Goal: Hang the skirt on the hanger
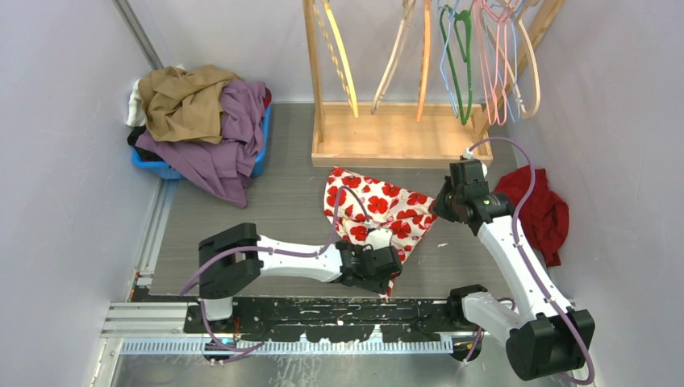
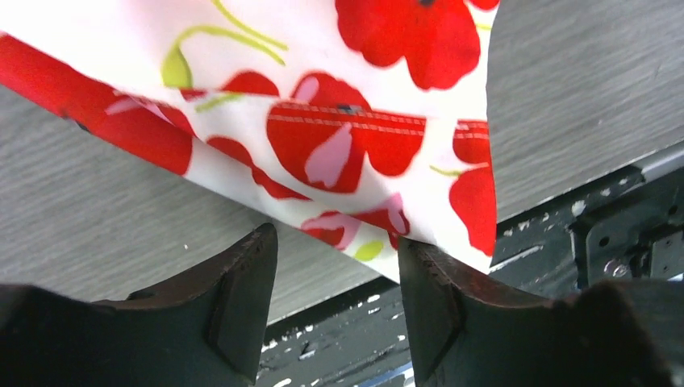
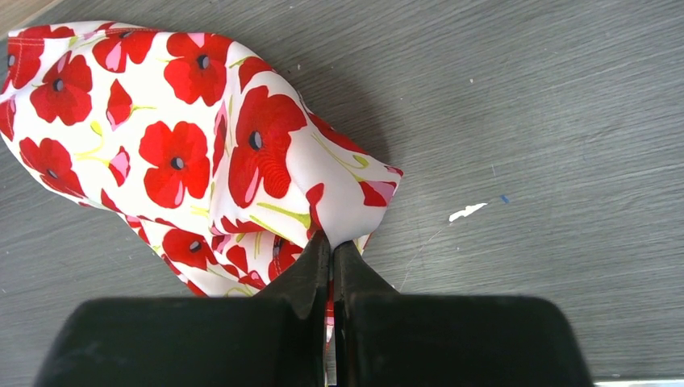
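The skirt (image 1: 380, 200), white with red poppies, lies folded and crumpled on the grey floor in front of the rack. In the right wrist view, my right gripper is shut on a gathered corner of the skirt (image 3: 177, 157). Over the skirt's near corner, my left gripper stands part open. In the left wrist view, one layer's edge passes close to the right finger (image 2: 431, 282), and the gap between the fingers shows floor and fabric edge. Hangers, among them a green hanger (image 1: 453, 72) and an orange hanger (image 1: 424, 64), dangle from the rack.
A wooden rack base (image 1: 395, 145) stands behind the skirt. At the back left, a blue basket (image 1: 260, 157) is heaped with clothes. Dark red cloth (image 1: 542, 211) lies right of my right arm. Bare floor (image 1: 274, 193) lies left of the skirt.
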